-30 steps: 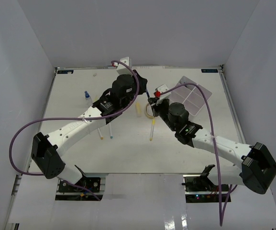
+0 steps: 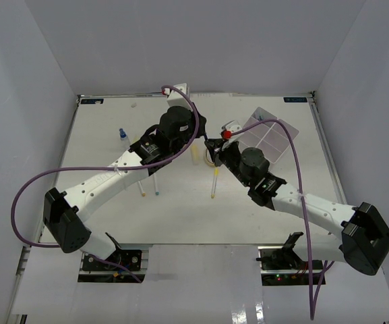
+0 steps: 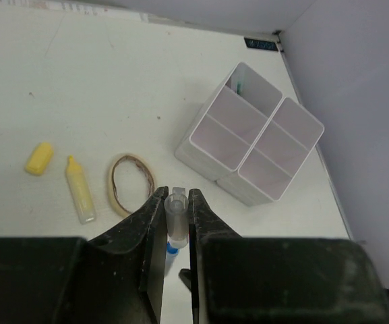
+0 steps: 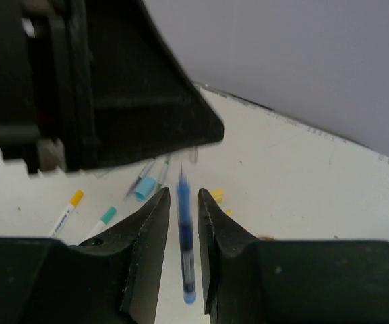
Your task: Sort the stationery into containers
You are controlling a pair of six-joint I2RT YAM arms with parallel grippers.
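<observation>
My left gripper is shut on a clear pen cap, held above the middle of the table, with an upright blue pen apart from it below. In the right wrist view, the pen stands between the fingertips of my right gripper, which is part open; contact is unclear. The grey compartment organizer (image 3: 248, 135) stands at the right, with something green in one back compartment. On the table lie a tape ring (image 3: 113, 182), a yellow bottle (image 3: 80, 189), a yellow block (image 3: 39, 157), several pens, and a blue cylinder (image 4: 145, 188).
A blue-capped bottle (image 2: 124, 138) is at the left. The white table (image 2: 194, 223) is clear along its front and back strips, with walls on the sides and back. Both arms meet over the middle.
</observation>
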